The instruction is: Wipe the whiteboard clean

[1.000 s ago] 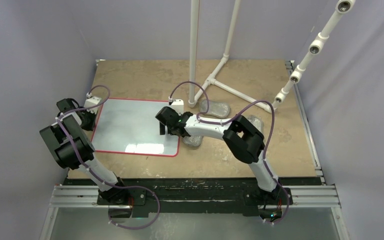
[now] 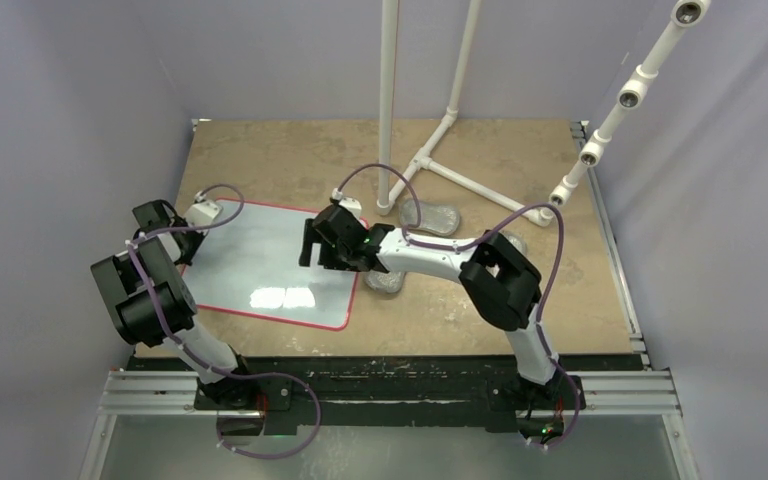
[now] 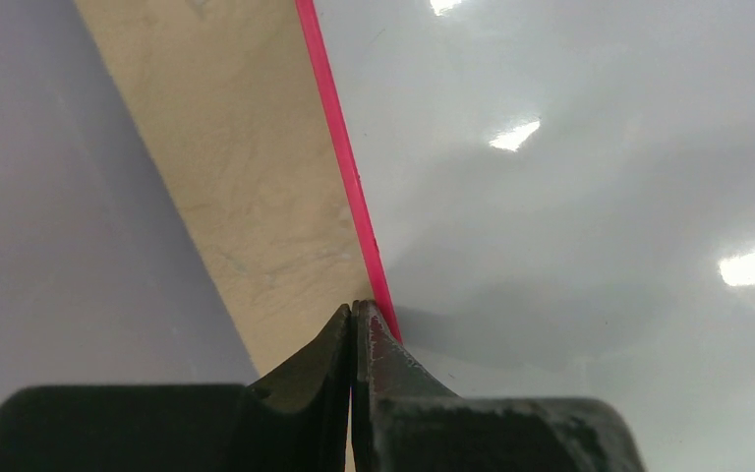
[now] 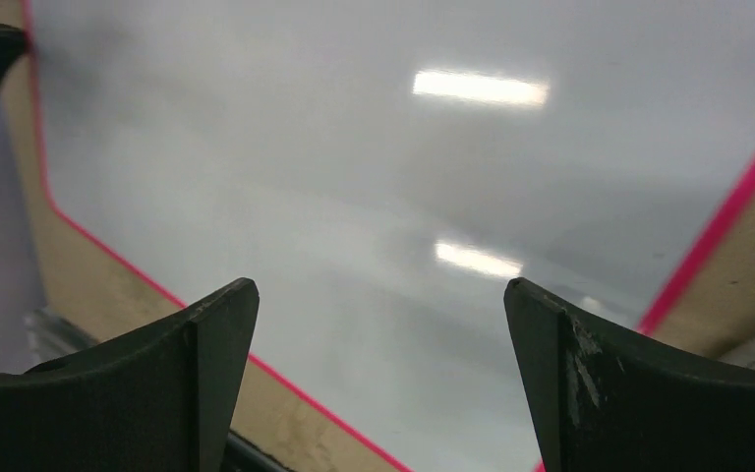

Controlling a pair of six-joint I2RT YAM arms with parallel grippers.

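The whiteboard (image 2: 250,260) lies flat on the table with a pinkish-red rim and no marks that I can make out. It is turned slightly, its right end nearer the front. In the left wrist view my left gripper is shut, its tips at the board's red edge (image 3: 354,197); nothing shows between them. Over the board's right part, my right gripper stands wide open and empty, with the white surface (image 4: 393,187) visible between its fingers. No eraser can be made out.
Several grey, smooth lumps sit right of the board, among them one behind the right arm (image 2: 430,217) and one by the board's edge (image 2: 385,281). White pipes (image 2: 480,188) rest at the back. Bare table lies at the right front.
The whiteboard has turned clockwise, its right front corner shifting toward the front. My left gripper has moved right and slightly forward along with its left edge. The right gripper has shifted a little left.
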